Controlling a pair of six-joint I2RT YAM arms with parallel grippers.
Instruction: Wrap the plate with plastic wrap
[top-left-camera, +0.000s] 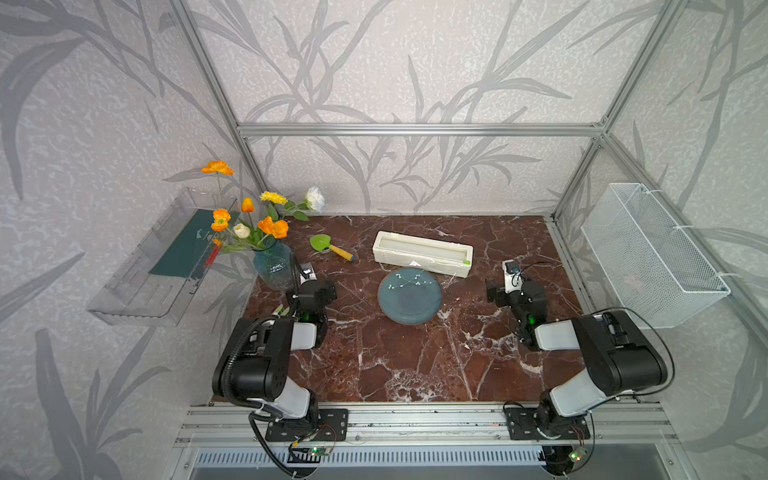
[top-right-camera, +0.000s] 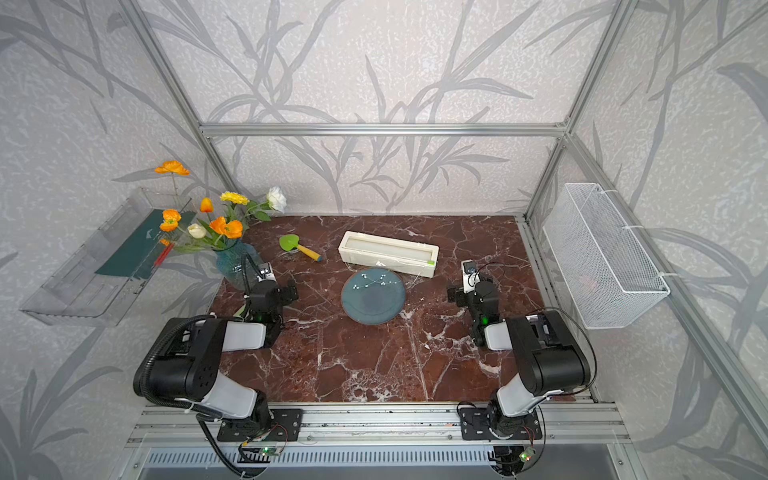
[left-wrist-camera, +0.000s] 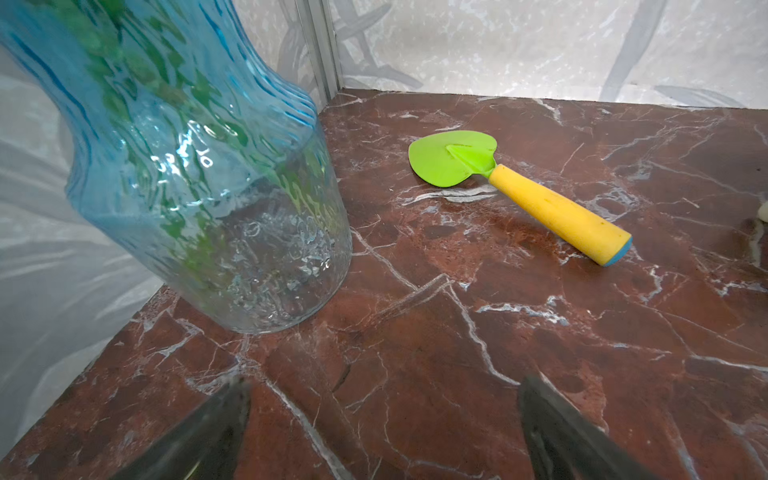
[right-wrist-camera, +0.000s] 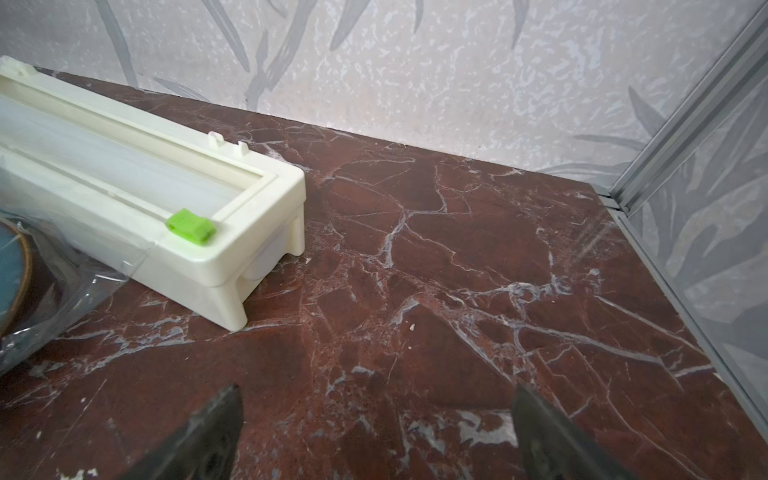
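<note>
A round blue plate (top-left-camera: 409, 296) lies mid-table, with bright glints across its far part. Right behind it is the long white wrap dispenser (top-left-camera: 422, 253), which has a green slider (right-wrist-camera: 192, 227) at its right end. Clear plastic film (right-wrist-camera: 104, 268) runs from the dispenser's front and hangs past the right side of the plate (right-wrist-camera: 8, 268); how far it covers the plate is hard to make out. My left gripper is open and empty, left of the plate near the vase. Open and empty too, my right gripper stands over bare table right of the plate.
A blue glass vase (left-wrist-camera: 208, 200) of flowers stands close to the left gripper. Behind it lies a green trowel with a yellow handle (left-wrist-camera: 560, 212). A clear basket (top-left-camera: 144, 288) and a white mesh basket (top-left-camera: 652, 248) hang at the sides. Table in front of the plate is free.
</note>
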